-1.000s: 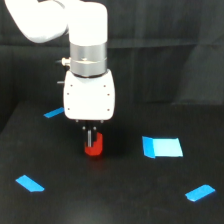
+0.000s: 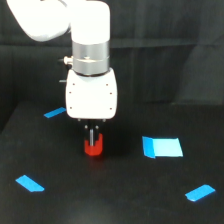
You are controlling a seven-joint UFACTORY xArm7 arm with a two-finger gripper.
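A small red object is on the dark table, left of the middle of the camera view. My gripper points straight down at it from the white hand above. The dark fingertips overlap the top of the red object in this view. They stand close together, and whether they grip it, touch it or are just behind or in front of it cannot be told.
A pale blue square with a brighter blue strip lies to the right. Blue tape marks the table at the front left, front right and back left. The dark surface between them is clear.
My hand has shifted very slightly to the right and a touch upward in the view. The red object stays in nearly the same place.
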